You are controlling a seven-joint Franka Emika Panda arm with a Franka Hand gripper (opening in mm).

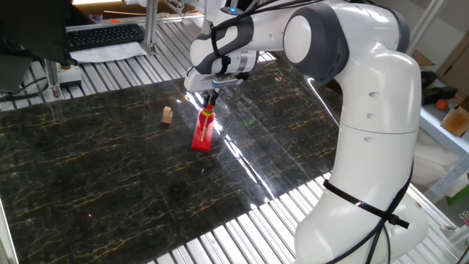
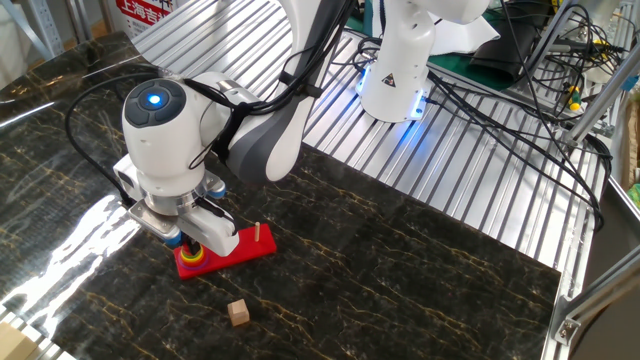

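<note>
A red board [image 1: 201,141] lies on the dark marbled tabletop, with a bare wooden peg [image 2: 257,232] standing on it. At the board's other end sit stacked rings, a yellow ring [image 2: 192,259] among them. My gripper [image 1: 209,105] points down right over these rings, its dark fingertips at or very near their top. In exterior view 2 the gripper's body covers much of the fingers. Whether the fingers pinch a ring or the peg under them is too small to make out.
A small wooden block [image 2: 238,312] sits apart from the board, with a notched outline in exterior view 1. Around both, the marbled tabletop [image 1: 110,183] is largely clear. A keyboard [image 1: 105,36] lies beyond the top's far edge.
</note>
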